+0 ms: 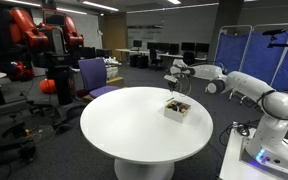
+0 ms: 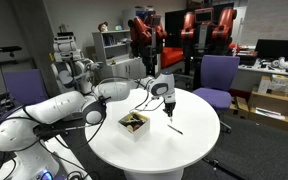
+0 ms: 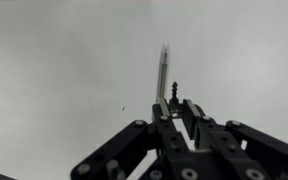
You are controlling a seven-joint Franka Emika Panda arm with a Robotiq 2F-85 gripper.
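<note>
In the wrist view my gripper is shut on a small dark object (image 3: 174, 92), whose narrow end sticks out past the fingertips; what it is cannot be told. A thin pale pen-like stick (image 3: 163, 72) lies on the white table just beyond the fingers. From the second exterior view, the same stick (image 2: 175, 129) rests on the bare tabletop, a little in front of my gripper (image 2: 170, 111). The gripper points down above the table, clear of the box.
An open cardboard box (image 1: 177, 111) with several dark and yellowish items inside stands on the round white table (image 1: 134, 125). My arm reaches across above the table. Much of the tabletop is bare. A purple chair (image 2: 219, 78) is by the far edge.
</note>
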